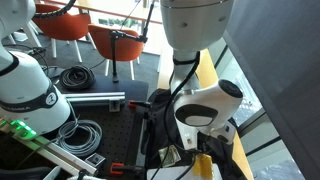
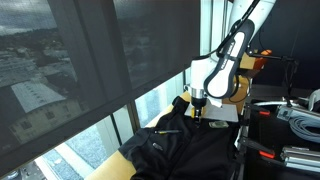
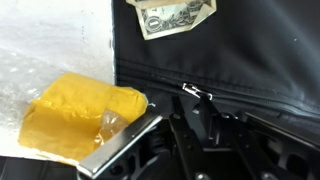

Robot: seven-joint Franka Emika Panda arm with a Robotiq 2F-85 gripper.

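Observation:
In the wrist view my gripper is over black fabric, its fingers apart and nothing visibly held between them. A zip seam crosses the fabric, with a small metal zip pull [image 3: 197, 92] just beyond the fingers. To the left, a yellow packet [image 3: 85, 115] lies with clear plastic on a white sheet [image 3: 70, 25]. A banknote [image 3: 172, 17] rests on the black cloth at the top. From outside, the gripper [image 2: 197, 122] hangs low over the black cloth [image 2: 165, 158]; its tips are too small to make out.
A grey screen [image 1: 275, 60] slopes down beside the arm on the right. Coiled cable [image 1: 75, 135] lies by the white base to the left. Orange chairs [image 1: 115, 45] stand well behind. In the second exterior view, cloth covers the near table.

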